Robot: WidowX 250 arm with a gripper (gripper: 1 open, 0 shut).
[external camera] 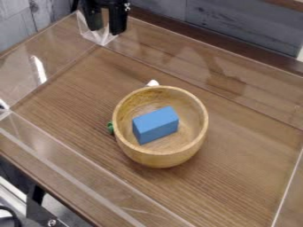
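A black robot gripper (102, 19) is at the top left, above the back of the wooden tabletop; it is small and dark, so its opening is unclear. A tan round bowl (186, 144) holds a blue block (155, 124) in the lower middle. A small white object (153, 84) lies just behind the bowl, and a small green object (110, 129) is at its left side, partly hidden.
The tabletop (243, 106) is clear to the right and to the left of the bowl. Dark grey walls edge it at the back. Dark cables are at the lower left corner.
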